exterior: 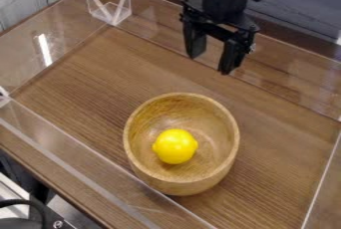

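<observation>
My black gripper (pixel 213 42) hangs over the back of the wooden table, with two finger parts angled downward, one on each side. I cannot tell whether it is open or shut, and nothing clearly shows held in it. In the front middle, well apart from it, a round tan bowl (pixel 206 173) holds a yellow lemon (pixel 174 145), which lies about in its middle.
The wooden table (pixel 80 94) is mostly clear around the bowl and to the right. Clear plastic pieces stand at the back left (pixel 110 6) and left edge. A black cable curves at the lower-left corner, and a grey wall runs along the back.
</observation>
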